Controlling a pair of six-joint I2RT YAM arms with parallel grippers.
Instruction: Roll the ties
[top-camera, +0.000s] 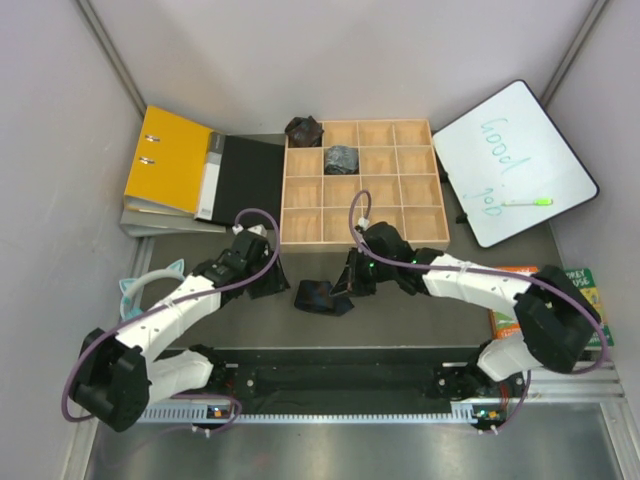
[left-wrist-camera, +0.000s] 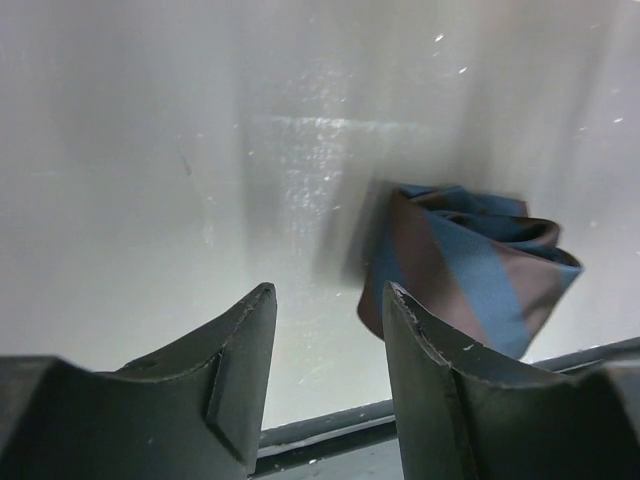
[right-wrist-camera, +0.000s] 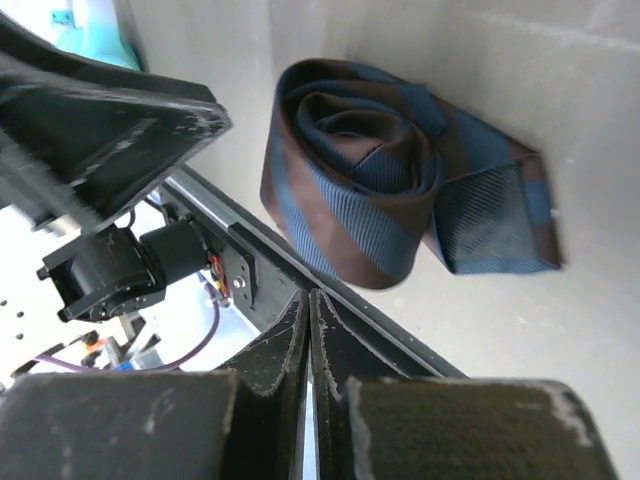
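Note:
A navy and brown striped tie (top-camera: 315, 297) lies rolled on the table, between my two grippers in the top view. Its coil (right-wrist-camera: 345, 180) stands on edge in the right wrist view, with a short flat tail end (right-wrist-camera: 495, 220) leading away from it. From the left wrist the striped roll (left-wrist-camera: 465, 270) shows just past the right finger. My left gripper is part open, with bare table between its fingers. The right gripper is shut with nothing visible between its fingers, close beside the roll.
Behind the work area stands a wooden compartment box (top-camera: 330, 225) holding a dark rolled tie (top-camera: 304, 131) and a greyish one (top-camera: 341, 160). Binders (top-camera: 245, 180) stand at the back left, a whiteboard (top-camera: 515, 165) at the back right. Books (top-camera: 585, 300) lie at the right.

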